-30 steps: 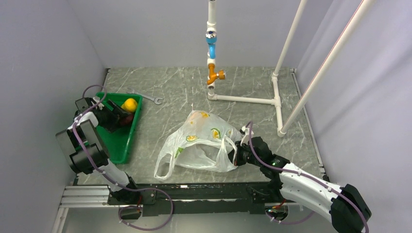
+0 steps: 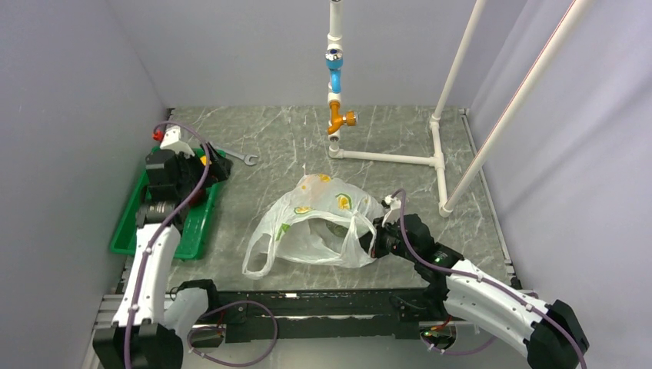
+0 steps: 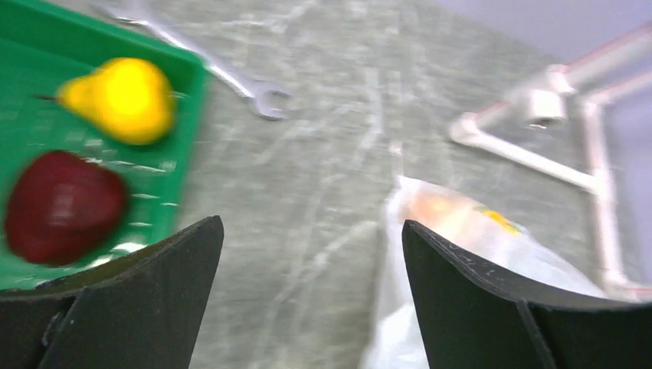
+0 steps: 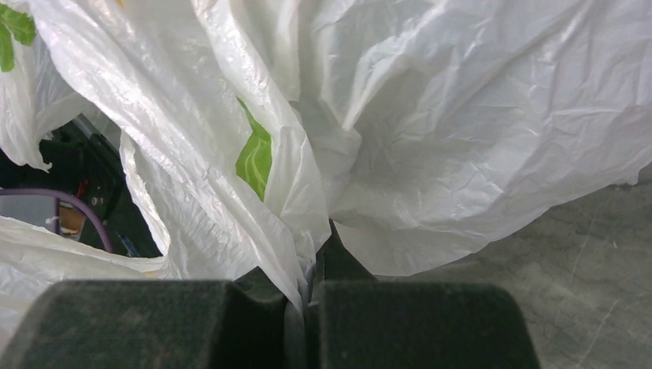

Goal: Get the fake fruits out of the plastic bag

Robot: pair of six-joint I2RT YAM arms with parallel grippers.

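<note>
A white plastic bag (image 2: 315, 215) printed with fruit lies mid-table; its contents are hidden. My right gripper (image 2: 373, 244) is shut on the bag's plastic at its right side, a fold running between the fingers in the right wrist view. My left gripper (image 2: 215, 163) is raised over the green tray, open and empty. In the tray are a dark red fruit (image 3: 65, 204) and a yellow fruit (image 3: 123, 100), seen blurred in the left wrist view.
The green tray (image 2: 123, 238) sits at the left edge. A wrench (image 2: 234, 154) lies behind it. A white pipe frame (image 2: 384, 157) with taps stands at the back and right. Bare table separates tray and bag.
My left arm has lifted and swung from down in the tray to above it, turning toward the table's middle. My right gripper has barely moved.
</note>
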